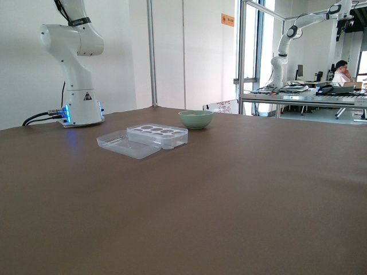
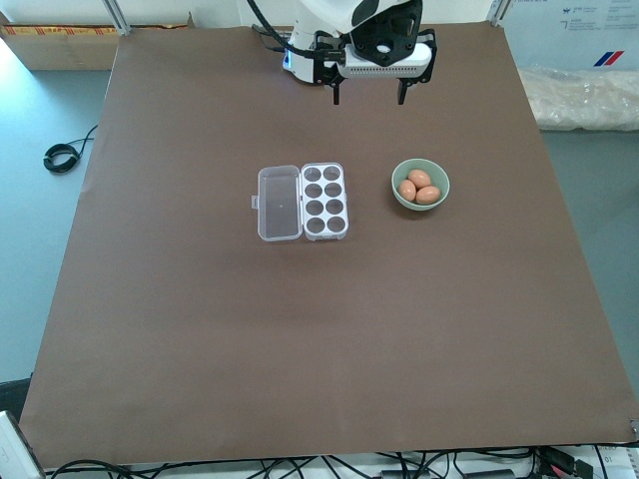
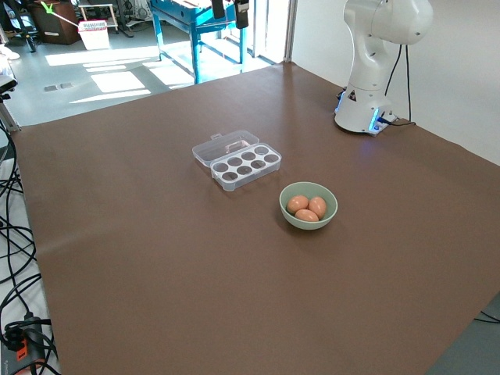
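Observation:
My gripper [image 2: 368, 92] hangs over the back of the table in the left view, fingers apart and pointing down, nothing between them; only its tips [image 3: 230, 12] show at the top of the right view. A clear egg carton [image 2: 324, 201] with an empty eight-hole tray lies open mid-table, lid flat beside it [image 1: 128, 146]. Right of it in the left view, a green bowl [image 1: 195, 120] holds three brown eggs [image 3: 298, 203], clear of the gripper.
The brown tabletop [image 2: 329, 339] is bare around the carton and bowl. The white arm base [image 3: 363, 109] stands at the back edge. Cables lie along the opposite edge, off the tabletop.

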